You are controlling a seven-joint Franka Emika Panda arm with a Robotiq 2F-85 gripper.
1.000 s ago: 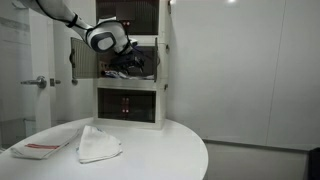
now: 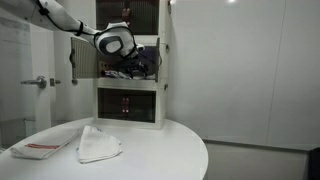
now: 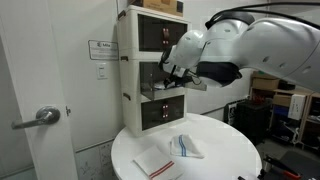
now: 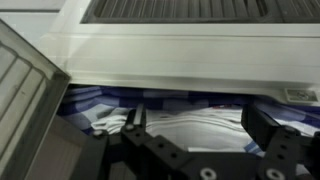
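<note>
My gripper stands open at the middle compartment of a white cabinet point(image 2: 160, 85). Its two dark fingers are spread wide in the wrist view, with folded cloths behind and below the gap. A blue-and-white checked cloth point(image 4: 88, 102) lies in the compartment, and a white cloth point(image 4: 200, 132) is folded in front of it. Nothing is visibly clamped. In both exterior views the arm hides part of the compartment. On the round white table, a blue-striped white cloth point(image 2: 98, 145) and a red-striped white cloth point(image 2: 42, 147) lie apart.
The compartment's slatted door point(image 2: 85, 58) is swung out at the left. Cabinet compartments above and below look shut. Close over the gripper runs a white shelf edge point(image 4: 180, 62). The right part of the table point(image 2: 165, 155) is clear.
My arm and gripper have shifted slightly to the right in exterior view 1, staying at the middle compartment. The cloths on the table have not moved.
</note>
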